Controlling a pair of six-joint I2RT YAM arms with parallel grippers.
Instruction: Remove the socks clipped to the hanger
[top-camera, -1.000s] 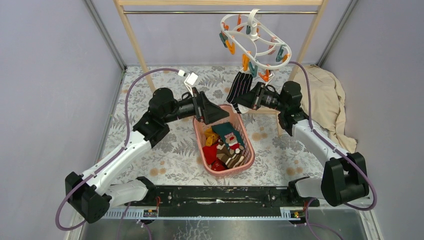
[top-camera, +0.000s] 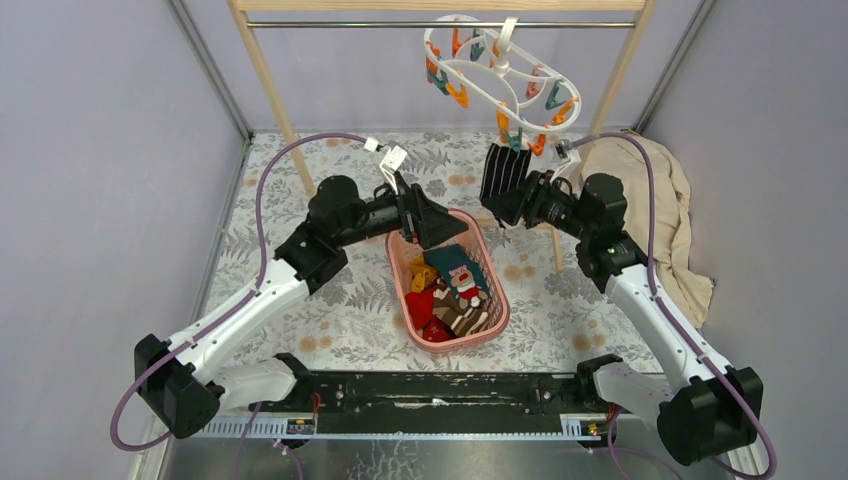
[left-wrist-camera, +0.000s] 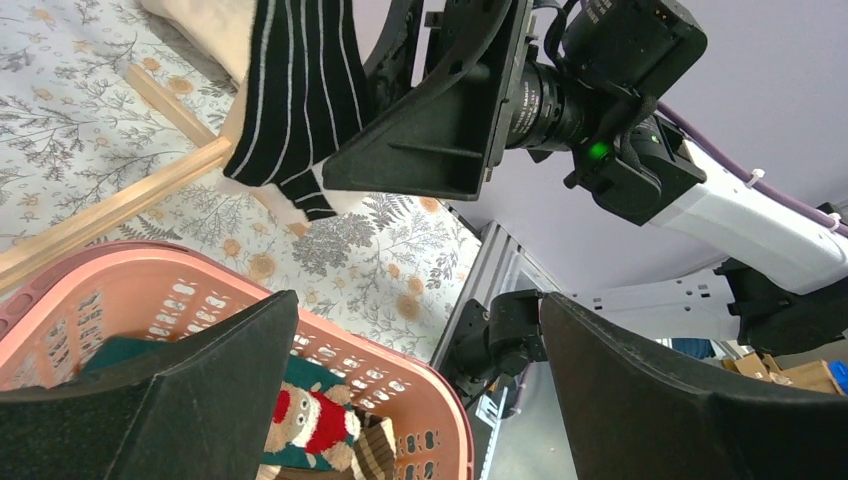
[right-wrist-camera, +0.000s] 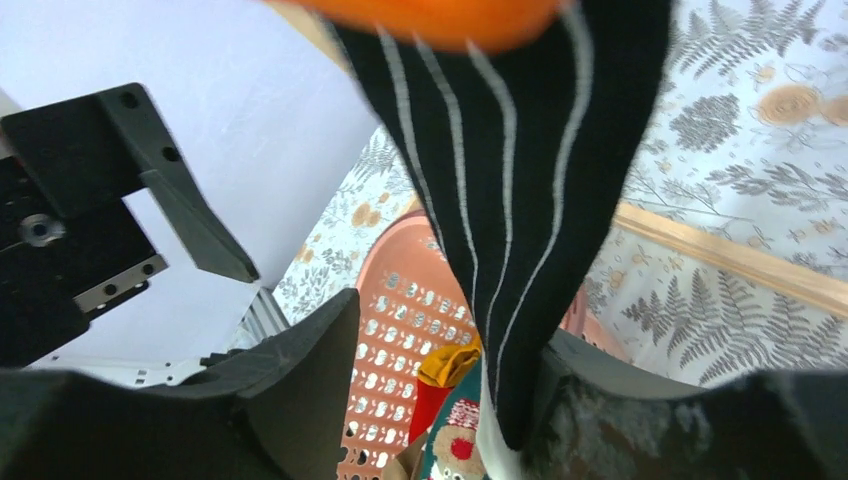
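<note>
A black sock with white stripes (top-camera: 507, 168) hangs below the white oval hanger (top-camera: 455, 70), its top end close to the coloured clips. The right gripper (top-camera: 512, 208) is at the sock's lower part. In the right wrist view the sock (right-wrist-camera: 515, 190) passes between its parted fingers, lying against the right one with a gap to the left one. My left gripper (top-camera: 447, 230) stands open and empty over the pink basket (top-camera: 500, 320); in its wrist view the sock (left-wrist-camera: 300, 90) hangs beyond, beside the other gripper.
Inside the basket lie several socks, among them a green one with a bear (top-camera: 465, 275), a yellow one (top-camera: 422, 275) and a brown striped one. A wooden rack with a metal rod (top-camera: 350, 25) carries the hanger. Beige cloth (top-camera: 660, 200) lies at the right.
The right gripper has moved right, and its fingers now stand apart around the sock. The sock, earlier slanted left, hangs straighter; the hanger has swung and turned. The left arm shifted slightly right.
</note>
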